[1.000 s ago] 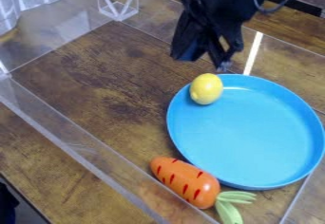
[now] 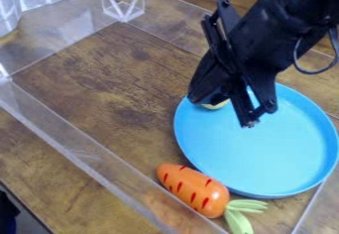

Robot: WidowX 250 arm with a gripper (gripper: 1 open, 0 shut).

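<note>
My black gripper (image 2: pixel 228 97) hangs low over the upper left part of a blue round plate (image 2: pixel 259 154), its fingertips at the plate's rim. It hides most of a small yellow object (image 2: pixel 212 105) on the plate, of which only a sliver shows. Whether the fingers are open or shut cannot be told from this view. An orange toy carrot (image 2: pixel 195 188) with dark stripes and pale green leaves lies outside the plate, at its lower left.
Clear plastic walls (image 2: pixel 93 169) run along the left and lower left of the wooden surface (image 2: pixel 93 89). The wooden area left of the plate is free. A clear bracket (image 2: pixel 122 8) stands at the back.
The gripper has come down from above toward the plate and now covers the yellow object, which showed fully earlier. The plate and carrot have not visibly moved.
</note>
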